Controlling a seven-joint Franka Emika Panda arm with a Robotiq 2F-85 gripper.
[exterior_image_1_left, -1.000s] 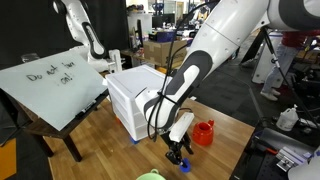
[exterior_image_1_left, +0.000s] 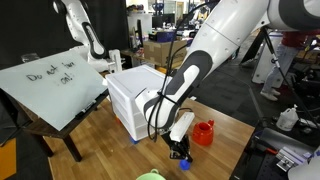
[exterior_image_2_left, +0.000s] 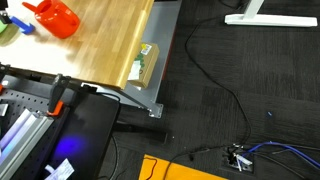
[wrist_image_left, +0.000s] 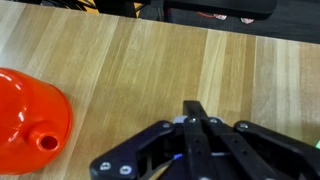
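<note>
My gripper (exterior_image_1_left: 184, 158) points down close to the wooden tabletop, right at a small blue object (exterior_image_1_left: 185, 165). In the wrist view the dark fingers (wrist_image_left: 193, 112) are together, with nothing clearly held between them. Only bits of blue and white show around the fingers there; the gripper hides the rest. From above, the blue object (exterior_image_2_left: 21, 26) lies next to the red vessel. Whether the fingers touch it, I cannot tell.
A red jug-like vessel (exterior_image_1_left: 203, 133) stands to the right of the gripper. The green bowl (exterior_image_1_left: 150, 176) is at the front edge of the view. A white box (exterior_image_1_left: 127, 108) stands behind the arm. Bare wood (wrist_image_left: 130, 70) lies ahead.
The gripper has shifted slightly to the right, over the blue object. The red vessel and green bowl have stayed where they were.
</note>
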